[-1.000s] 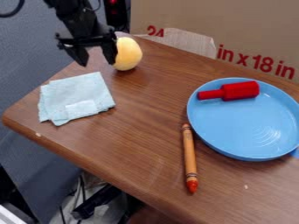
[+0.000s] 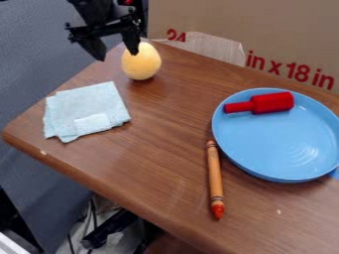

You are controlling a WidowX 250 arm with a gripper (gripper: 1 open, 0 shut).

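Observation:
My black gripper [image 2: 109,44] hangs at the upper left, just left of and above a pale yellow round object [image 2: 142,64] on the table. Its two fingers point down and look spread apart, with nothing visible between them. A folded light blue cloth [image 2: 85,112] lies at the left of the table. A blue plate [image 2: 276,145] on the right holds a red cylindrical object with a handle [image 2: 271,102]. An orange crayon [image 2: 215,180] lies left of the plate, its red tip toward the front.
A cardboard box [image 2: 239,25] stands along the back. The wooden table [image 2: 146,169] is clear in the middle and front left. The table's left edge drops to a dark grey floor area with cables and black metal parts.
The gripper has risen over the last second, from beside the yellow object to higher above it. The things on the table have not visibly moved.

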